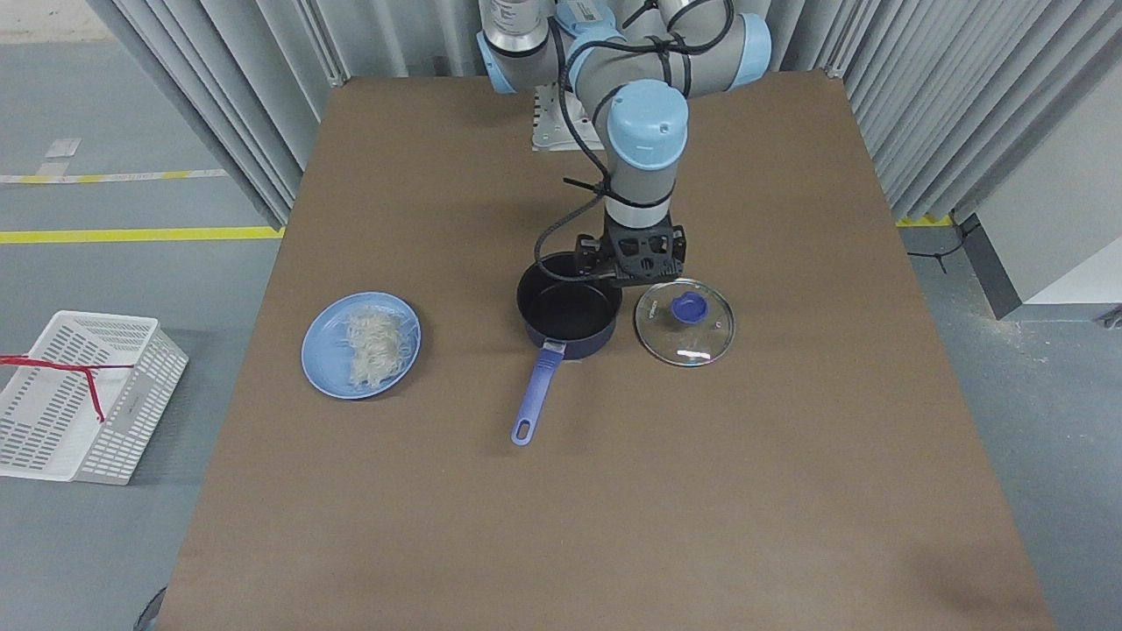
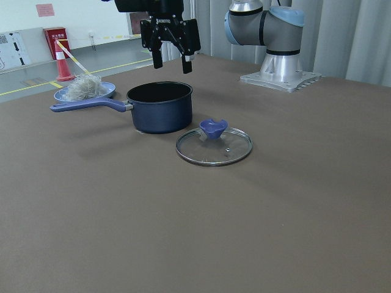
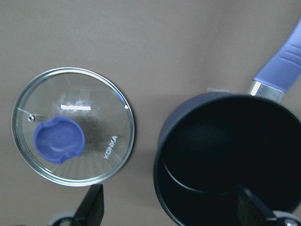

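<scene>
My gripper (image 2: 171, 61) hangs open above the back part of the dark blue pot (image 1: 568, 315), its two fingers apart with nothing held, as the left and wrist views show. The pot is empty inside where visible, its blue handle (image 1: 534, 394) pointing to the front. A glass lid (image 1: 684, 336) with a blue knob (image 3: 59, 140) lies flat on the table, beside the pot on the right in the front view. A blue plate (image 1: 326, 347) holding a clump of white noodle-like strands (image 1: 373, 347) sits left of the pot.
The brown table (image 1: 736, 494) is otherwise clear in front and to both sides. The robot's base plate stands at the back. A white basket (image 1: 95, 421) is on the floor beyond the left edge.
</scene>
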